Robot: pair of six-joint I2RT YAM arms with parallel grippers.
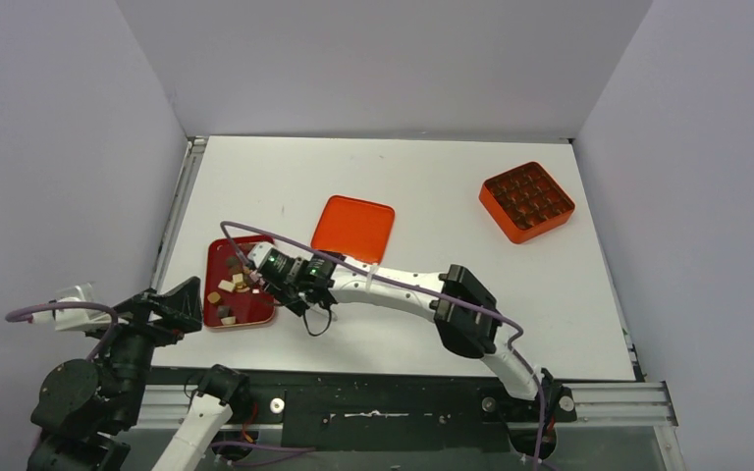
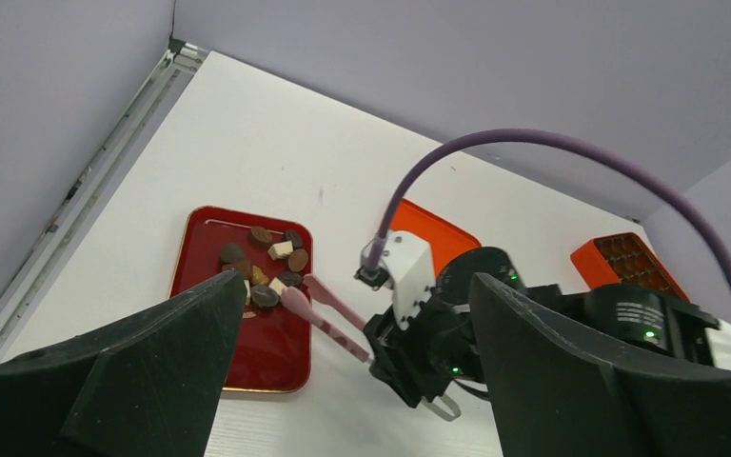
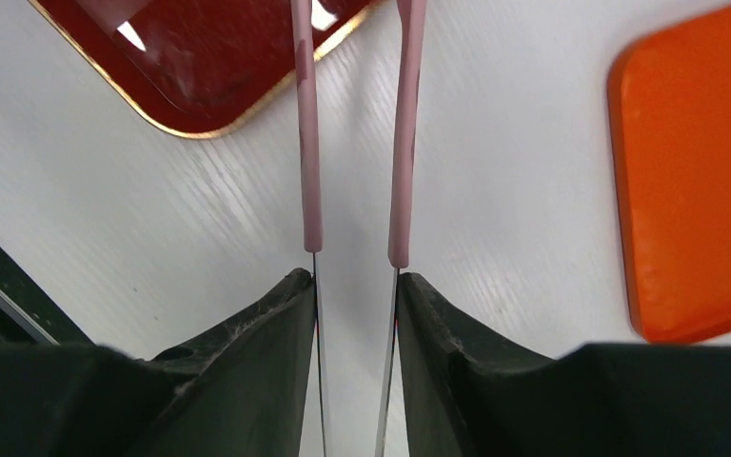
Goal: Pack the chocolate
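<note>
A red tray (image 1: pixel 239 312) at the table's left holds several brown and cream chocolates (image 2: pixel 258 236). My right gripper hangs at this tray's right side, its dark fingers holding pink-tipped tongs; in the right wrist view nothing shows between the tongs' arms, though their tips are out of frame. My left gripper (image 1: pixel 176 312) is off the table's front-left corner; in the left wrist view its dark fingers stand apart with nothing held. An orange lid-like tray (image 1: pixel 352 227) lies behind the right arm. An orange box (image 1: pixel 506 221) with a gridded insert sits at the back right.
The middle and right of the white table (image 1: pixel 432 177) are clear apart from the orange pieces. Walls enclose the back and sides. The right arm stretches across the table's front middle.
</note>
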